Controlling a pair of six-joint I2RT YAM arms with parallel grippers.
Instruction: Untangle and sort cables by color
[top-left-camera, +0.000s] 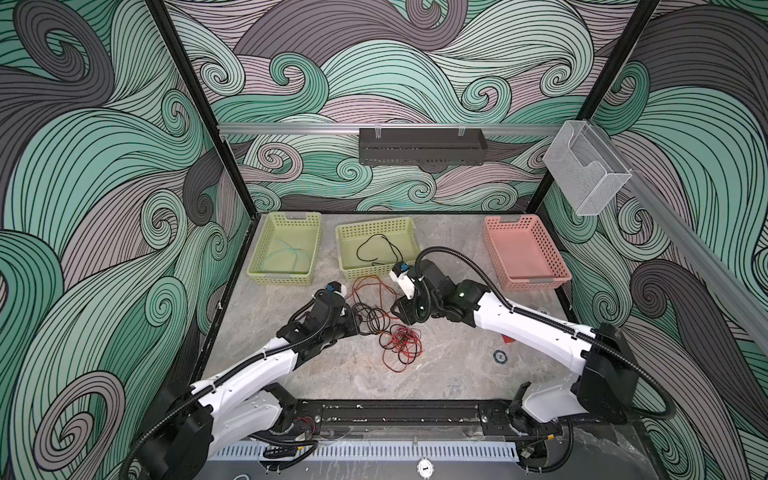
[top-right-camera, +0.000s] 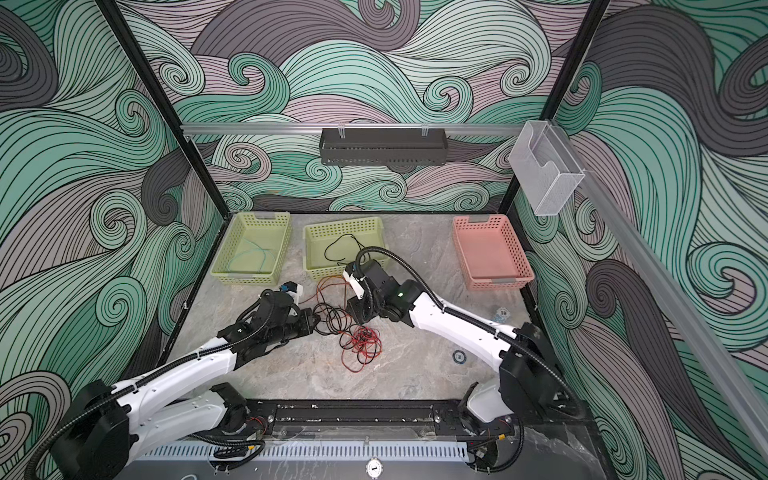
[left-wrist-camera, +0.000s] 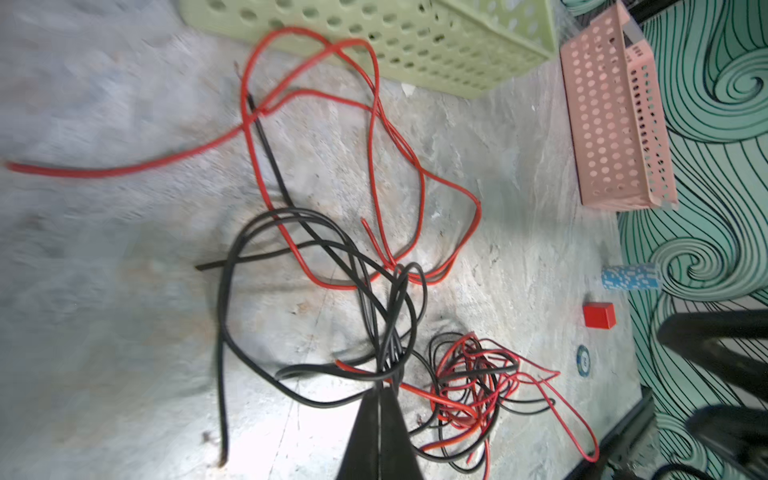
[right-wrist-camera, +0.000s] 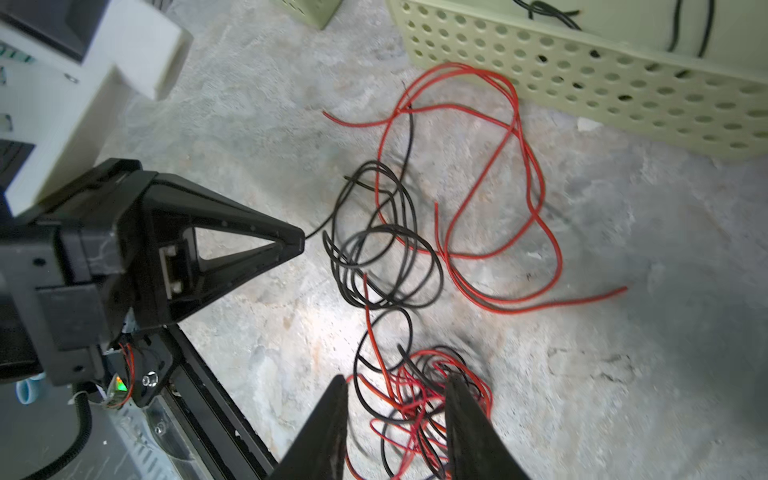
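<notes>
A loose coil of black cable (right-wrist-camera: 376, 240) lies mid-table, overlapping a red cable (right-wrist-camera: 536, 200) that loops behind it. In front of them is a tight red-and-black tangle (left-wrist-camera: 480, 384). My left gripper is shut, its tips over or close to the black coil. A black strand passes by those tips in the right wrist view; nothing clearly shows gripped, and contact cannot be told. My right gripper is open above the tangle, which shows between and beyond its fingers. The middle green basket (top-left-camera: 380, 269) holds a black cable (top-left-camera: 376, 240).
The left green basket (top-left-camera: 280, 279) contains a thin teal cable (top-left-camera: 292, 249). At the right stands an empty pink basket (top-left-camera: 528, 283). A round dark disc (top-left-camera: 500, 357) and a red block (left-wrist-camera: 598, 315) lie right of the tangle. Front table areas are clear.
</notes>
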